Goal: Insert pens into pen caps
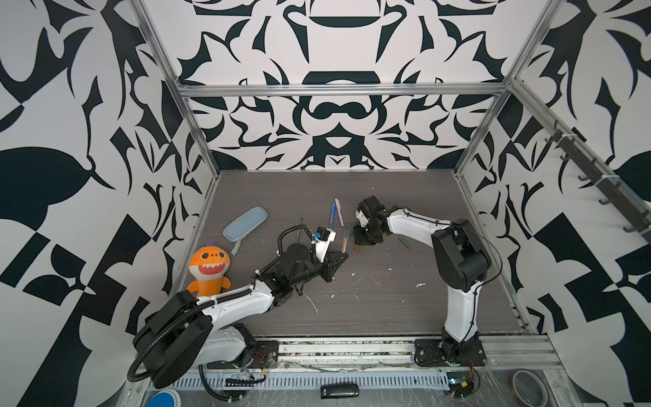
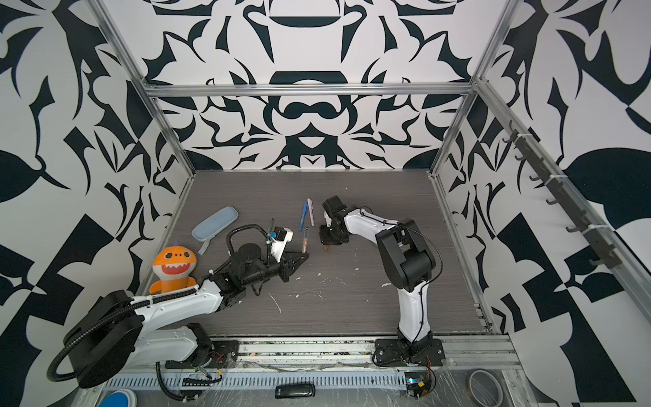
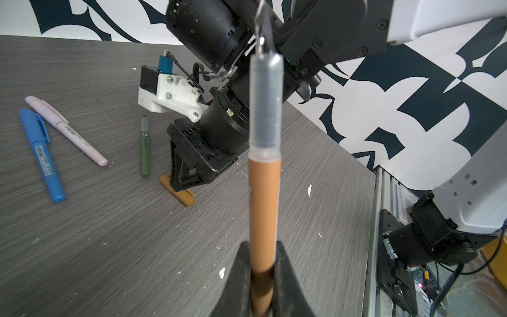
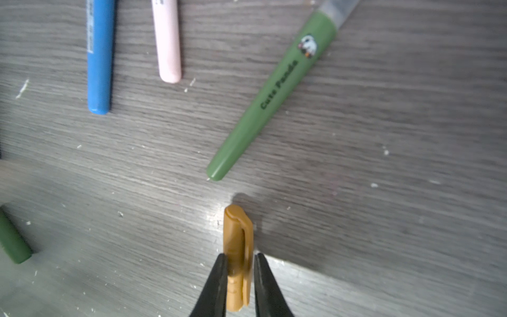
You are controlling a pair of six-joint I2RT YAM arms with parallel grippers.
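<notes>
My left gripper is shut on an orange pen point(image 3: 264, 211), held upright with its clear section and metal tip pointing up. A short orange cap with a clip point(image 4: 233, 237) rests on the table, the fingers of my right gripper closed on its two sides. The left wrist view shows the same cap point(image 3: 179, 194) under the right gripper's tips. The pen and cap are apart. A green pen point(image 4: 269, 95) with a clear front lies just beyond the cap. A green cap point(image 4: 13, 237) shows at the lower left of the right wrist view.
Side by side at the back lie a blue pen point(image 3: 43, 158) and a pink pen point(image 3: 68, 129). A pale blue case point(image 1: 245, 222) and an orange shark toy point(image 1: 209, 271) occupy the left side. The front middle of the table point(image 1: 386, 305) holds only white scraps.
</notes>
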